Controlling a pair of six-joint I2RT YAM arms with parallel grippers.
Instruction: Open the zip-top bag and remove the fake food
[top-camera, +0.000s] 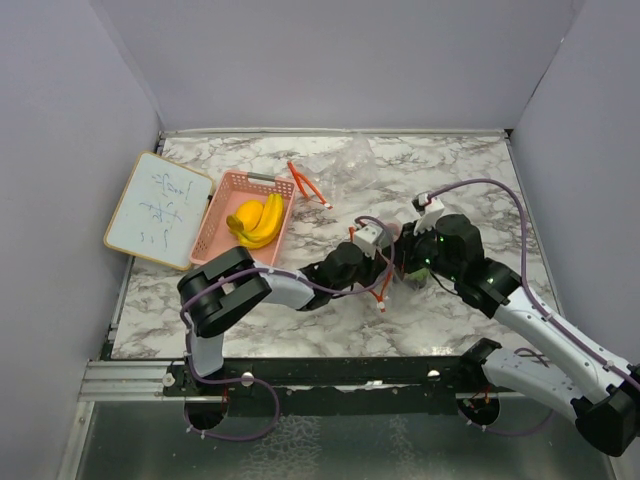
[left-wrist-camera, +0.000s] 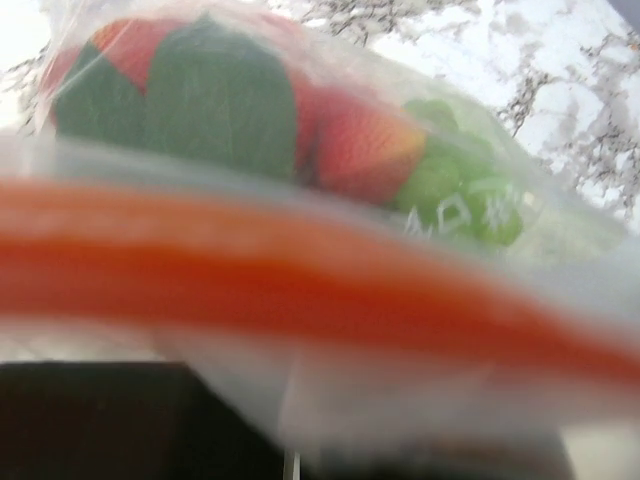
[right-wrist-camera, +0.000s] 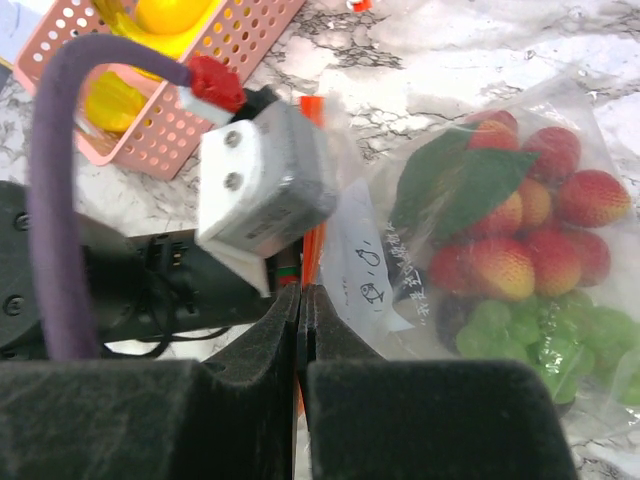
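A clear zip bag (right-wrist-camera: 590, 130) holds red fruits (right-wrist-camera: 556, 266), green leaves (right-wrist-camera: 460, 185) and grapes (right-wrist-camera: 510, 340). Its orange zip (left-wrist-camera: 300, 280) crosses close in front of the left wrist camera. My right gripper is shut at the zip strip; only the strip shows there, and whether it is pinched is hard to tell. My left gripper (top-camera: 378, 262) is at the zip opposite, its tips hidden behind its body and blurred in its own view.
A pink basket (top-camera: 215, 230) with bananas and yellow fruit stands left, beside a whiteboard (top-camera: 160, 208). Another empty bag (top-camera: 340, 165) with orange zip lies at the back. Marble table around is clear.
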